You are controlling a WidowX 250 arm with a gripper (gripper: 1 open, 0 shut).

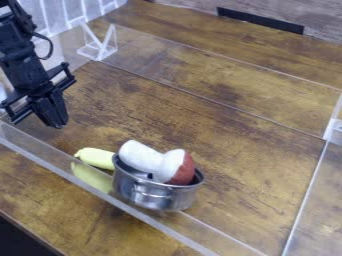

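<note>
My black gripper [34, 104] hangs low at the left edge of the view, its fingers apart above the wooden table [234, 90]. It is apart from the steel pot [156, 195] at lower centre, which holds a white object [142, 156] and a red-and-white object [178, 170]. A pale yellow object [95, 157] lies just left of the pot, between it and my gripper. I see nothing between the fingers.
Clear plastic barriers [214, 230] run along the front and right. A white bracket [100, 45] stands at the back left. The middle and back of the table are clear.
</note>
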